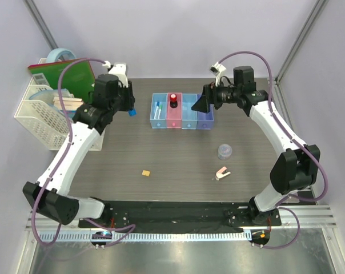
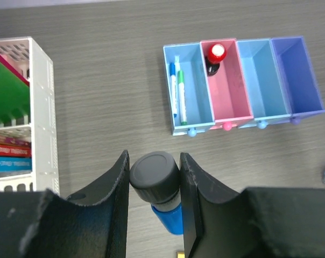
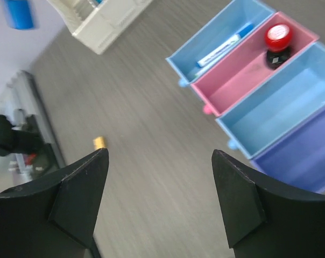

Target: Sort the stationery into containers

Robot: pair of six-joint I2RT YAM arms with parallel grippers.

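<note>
In the left wrist view my left gripper holds a grey-capped blue cylinder between its fingers, left of the divided organizer. The organizer's first blue compartment holds pens; the pink one holds a red-topped black item; the two right compartments look empty. My right gripper stands open near the organizer's right side, nothing between its fingers. A small yellow block, a clear round container and a pink-white item lie on the table.
A white basket with books and a green folder fills the back left. The middle of the table is mostly clear.
</note>
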